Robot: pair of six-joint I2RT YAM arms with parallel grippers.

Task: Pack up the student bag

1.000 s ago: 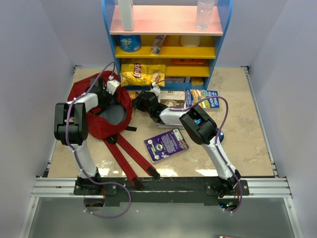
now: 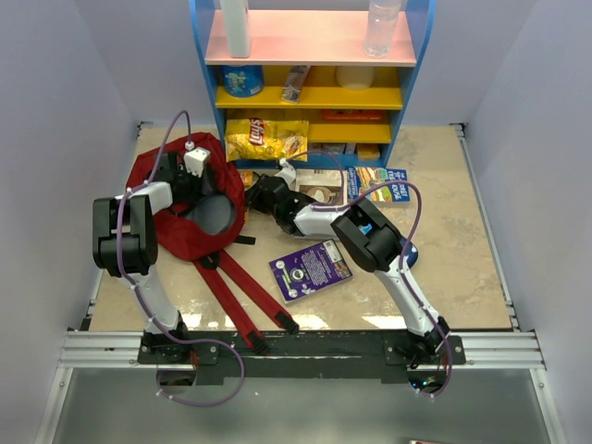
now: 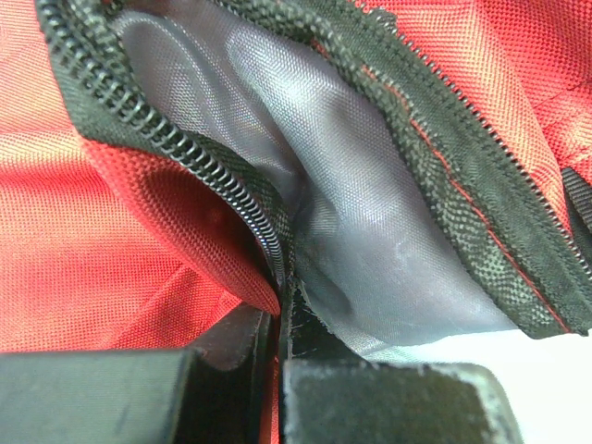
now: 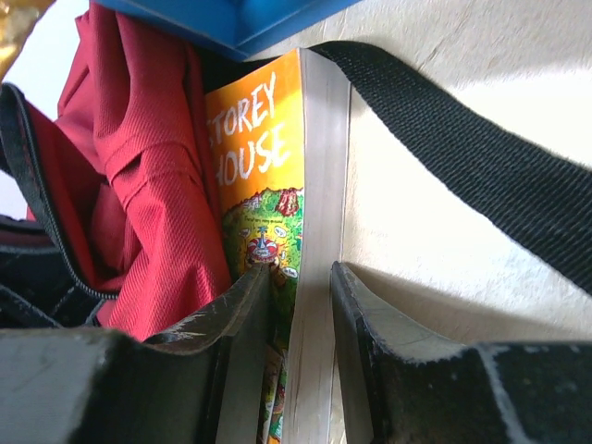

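The red bag [image 2: 190, 236] lies at the left with its grey-lined mouth open. My left gripper is shut on the bag's zippered edge [image 3: 222, 176], and the grey lining [image 3: 370, 203] shows beside it. In the right wrist view, a book with an orange and green cover [image 4: 268, 157] stands on edge against the bag's red side. My right gripper is partly open around that book, one finger on its cover side and the other close to its pale edge. Whether both fingers touch it I cannot tell. Further right lies a purple book [image 2: 311, 271], flat.
At the back stands a blue shelf [image 2: 205, 65] with a yellow chip bag [image 2: 266, 139] on its bottom level. Several boxes and books, including a blue and white one [image 2: 379, 183], lie before it. Red straps [image 2: 245, 296] reach toward the front. The right side is otherwise clear.
My left gripper has shifted slightly left, moving the bag's edge with it. The right gripper has moved slightly left and down at the standing book.
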